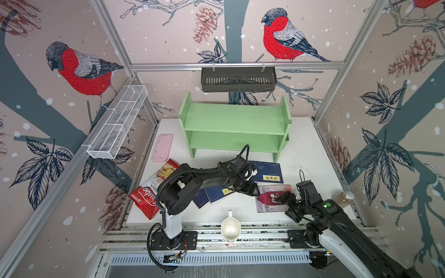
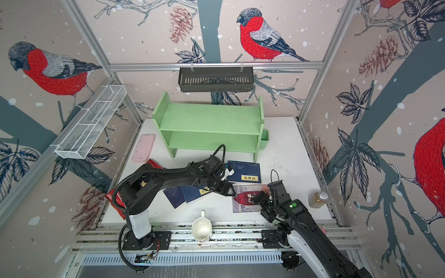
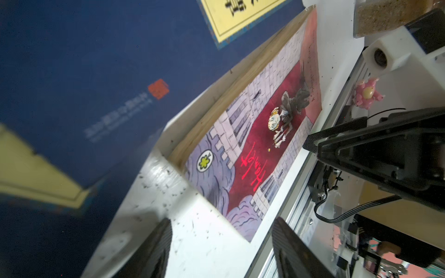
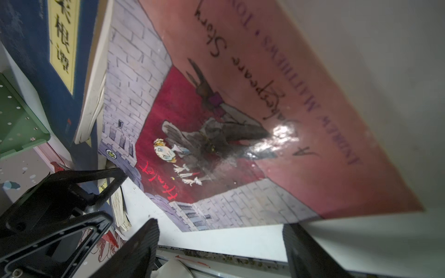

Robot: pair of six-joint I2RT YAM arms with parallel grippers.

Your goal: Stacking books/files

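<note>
The Hamlet book (image 1: 271, 200), with its red and purple cover, lies flat on the table between the two arms. In the top left view my left gripper (image 1: 254, 191) is at its left end, and my right gripper (image 1: 285, 203) is over its right front part. The left wrist view has two spread fingertips with an empty gap near the book's near corner; the right fingertips are apart too, by its front edge. A blue book (image 1: 265, 171) with a yellow label lies behind the Hamlet book. More blue books (image 1: 217, 193) lie left of it, partly under my left arm.
Behind the books stands a green two-level shelf (image 1: 236, 118). A white mug (image 1: 230, 229) is at the front edge, a red snack bag (image 1: 150, 194) on the left, a jar (image 1: 343, 198) at right. Bare table shows right of the shelf.
</note>
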